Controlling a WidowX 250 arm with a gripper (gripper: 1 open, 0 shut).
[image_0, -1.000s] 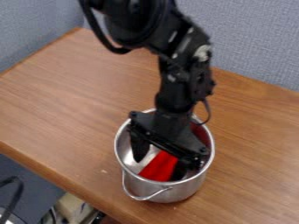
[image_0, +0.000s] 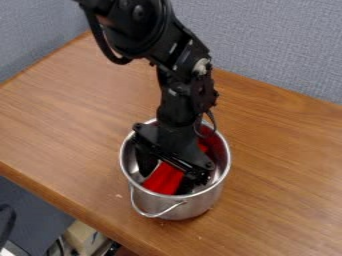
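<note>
A metal pot (image_0: 182, 205) with a wire handle stands near the front edge of the table. My black gripper (image_0: 171, 160) reaches down into it from above, its lower part over and inside the pot. A red object (image_0: 162, 180) lies inside, partly hidden by the gripper, with more red showing at the right behind the arm. Whether the fingers are open or shut on anything cannot be made out.
The wooden table (image_0: 267, 150) is clear to the left, right and back. A grey wall stands behind it. Cables and dark gear lie beyond the table's edge at the lower left.
My arm and gripper have moved to the left, and the pot has shifted left with them.
</note>
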